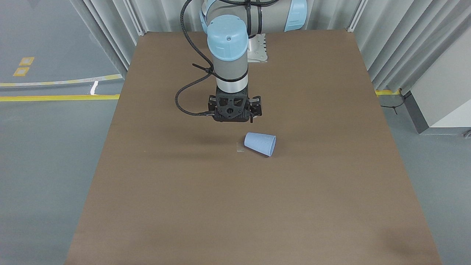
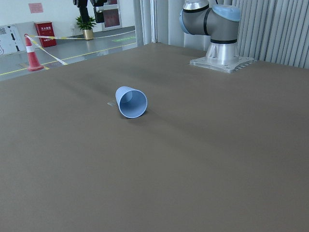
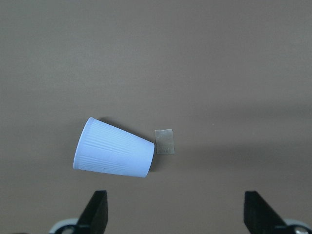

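Observation:
A light blue ribbed plastic cup [image 1: 260,143] lies on its side on the brown tabletop [image 1: 247,198]. In the left view the cup [image 2: 131,102] shows its open mouth. In the wrist view the cup [image 3: 112,147] is left of centre, beside a small clear square patch [image 3: 164,141] on the surface. My gripper is above the table, behind the cup as seen from the front, its two black fingers wide apart with nothing between them.
The robot's base [image 2: 222,63] stands at the back of the table, before a grey curtain [image 2: 275,29]. The rest of the tabletop is clear. Beyond its edges are floor, a traffic cone [image 2: 33,57] and a white block [image 1: 446,84] at the right.

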